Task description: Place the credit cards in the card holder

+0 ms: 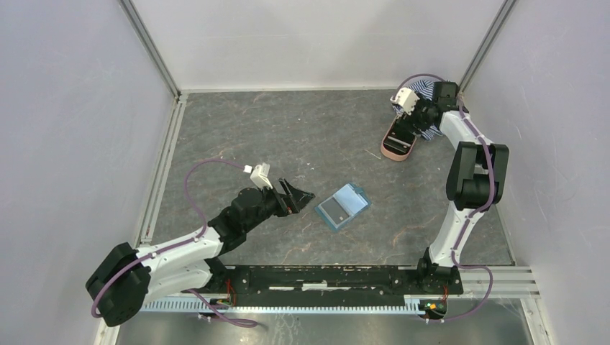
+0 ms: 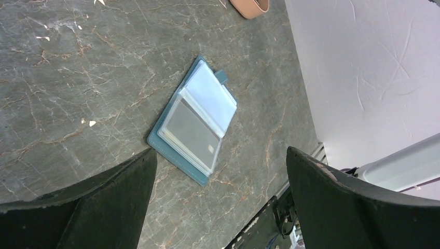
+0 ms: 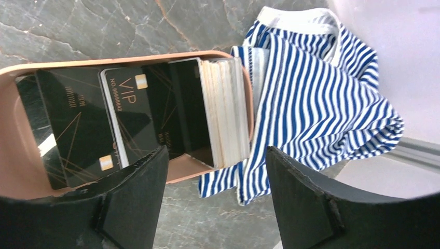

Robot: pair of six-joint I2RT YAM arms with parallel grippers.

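Several dark cards [image 3: 136,106] lie tilted in a pinkish box [image 3: 171,56], with a row of pale card edges [image 3: 225,111] packed at one end. Above this box my right gripper is open, its fingers apart and empty. On the table, the blue card holder [image 1: 344,205] lies open, clear sleeves facing up; the left wrist view shows its grey pocket [image 2: 191,132] and whitish-blue pocket [image 2: 208,97]. My left gripper stands open to the left of the holder in the top view, holding nothing.
A blue-and-white striped cloth [image 3: 316,93] lies against the box's far end, near the right wall [image 1: 554,144]. The left and back middle of the tabletop [image 1: 273,129] are free.
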